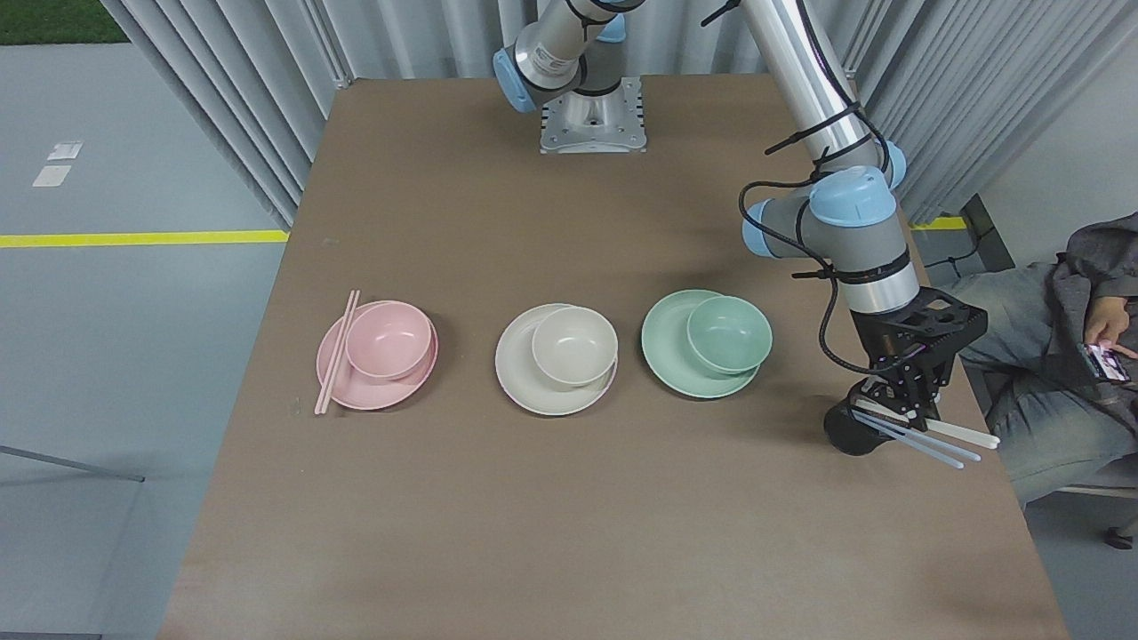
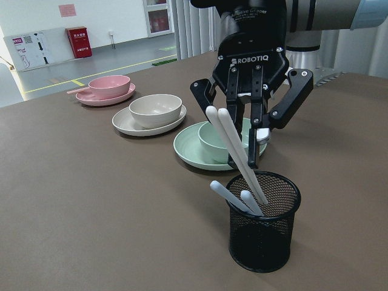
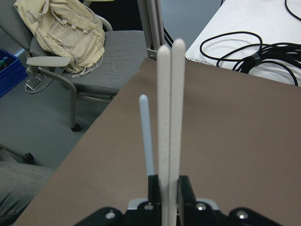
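Observation:
My gripper (image 2: 242,159) is shut on a pair of white chopsticks (image 2: 233,145), held over the black mesh pen cup (image 2: 260,242); their lower ends appear to be inside its opening, beside two pale blue chopsticks (image 2: 227,195). In the wrist view the white chopsticks (image 3: 169,122) stand upright between the fingers, with a blue one (image 3: 146,132) behind. Three place settings sit on the table: a pink bowl (image 1: 389,336) on a plate with pink chopsticks (image 1: 332,363), a white bowl (image 1: 576,341) on a plate, a green bowl (image 1: 731,332) on a plate.
The cup stands near the table's right edge, where a seated person (image 1: 1088,320) is close by. The front of the brown table (image 1: 597,512) is clear. The wrist view shows a chair and a white table (image 3: 225,19) with coiled cables.

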